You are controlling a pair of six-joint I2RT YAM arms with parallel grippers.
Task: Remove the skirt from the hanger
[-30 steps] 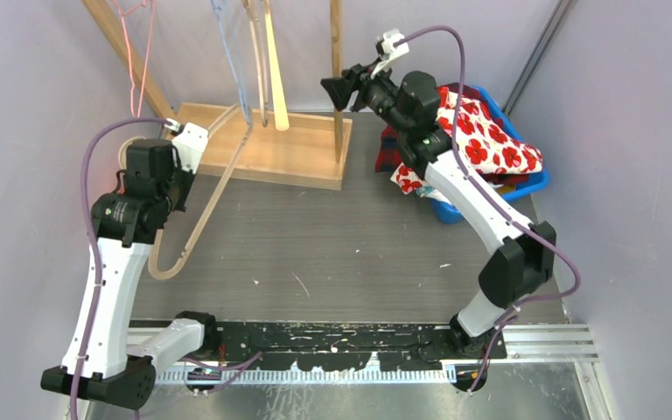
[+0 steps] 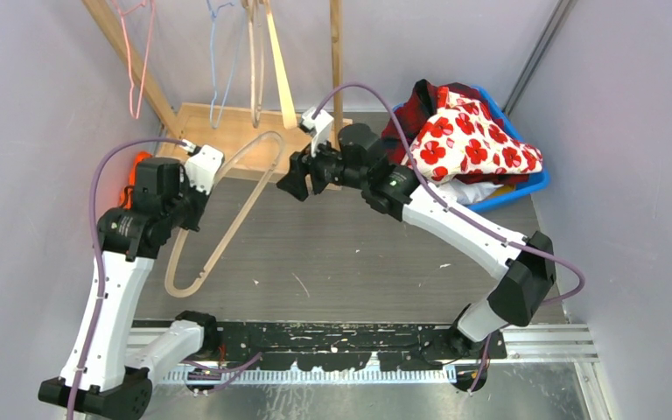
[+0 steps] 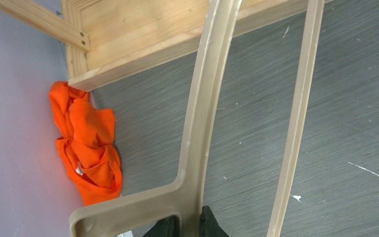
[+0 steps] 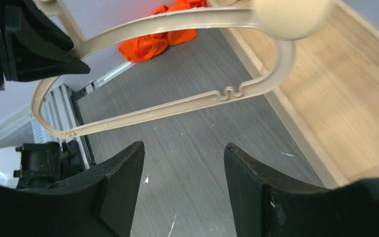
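A beige plastic hanger (image 2: 240, 216) is held in my left gripper at the left of the top view; it fills much of the left wrist view and bears no garment that I can see. My right gripper is open and empty, to the right of the hanger, which crosses the upper part of the right wrist view. I cannot tell whether any of the cloths in view is the skirt. An orange cloth (image 3: 91, 148) lies on the floor by the left wall.
Pink (image 2: 131, 87) and blue (image 2: 214, 87) hangers and others hang from the wooden rack (image 2: 336, 52) at the back. A blue basket (image 2: 512, 195) at right holds red-flowered and other clothes. The middle floor is clear.
My left gripper has moved toward the front and slightly right with the hanger. My right arm has come down and left, toward the hanger. The hanging hangers have swung.
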